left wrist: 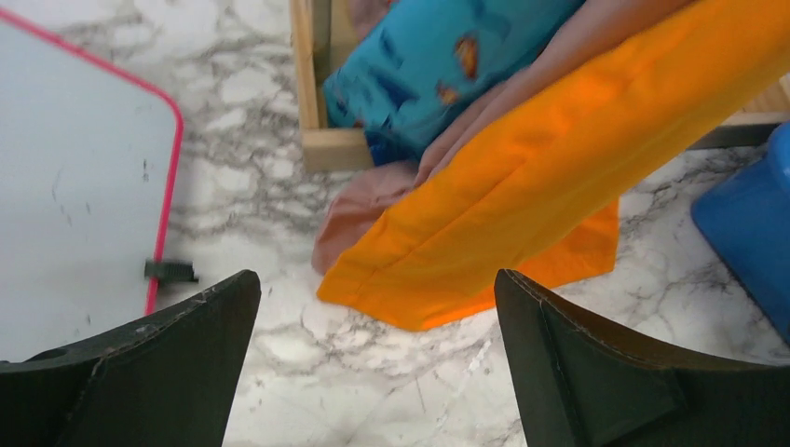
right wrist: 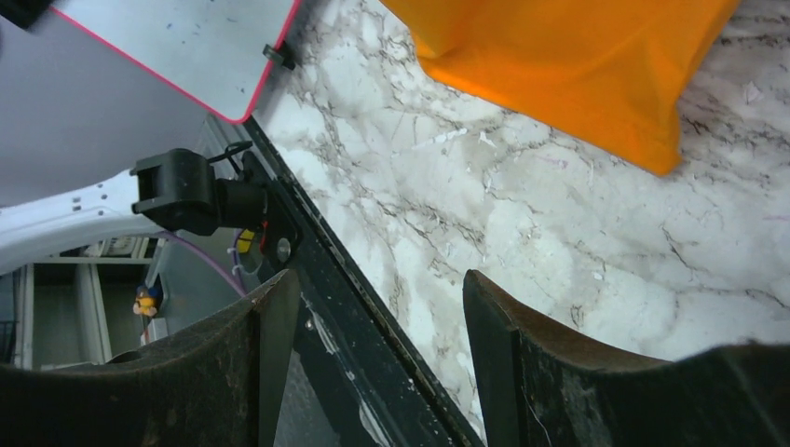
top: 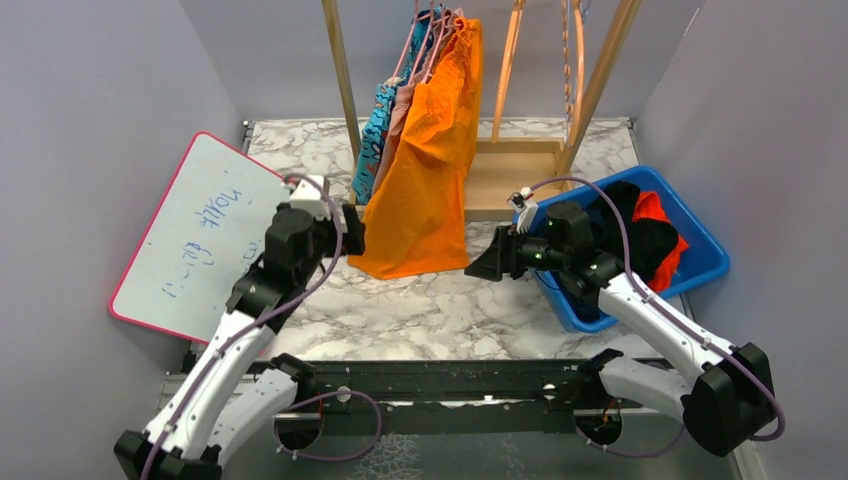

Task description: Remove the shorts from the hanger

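Observation:
Orange shorts [top: 430, 150] hang nearest me from a pink hanger [top: 447, 30], with their lower hem down by the marble tabletop. Behind them hang a dusty pink garment [top: 393, 137] and blue patterned shorts [top: 374, 140]. In the top view my left gripper [top: 352, 230] is just left of the orange hem. Its fingers stand wide open in the left wrist view, holding nothing, with the orange cloth [left wrist: 484, 233] beyond the fingers. My right gripper [top: 482, 268] is beside the hem's right corner. In the right wrist view its fingers [right wrist: 503, 345] are parted over bare marble, with nothing between.
A blue bin [top: 706, 235] holding black and red cloth stands at the right, partly behind the right arm. Empty hangers [top: 508, 70] hang on the wooden rack [top: 600, 80]. A whiteboard [top: 190, 240] lies at the left. The front marble is clear.

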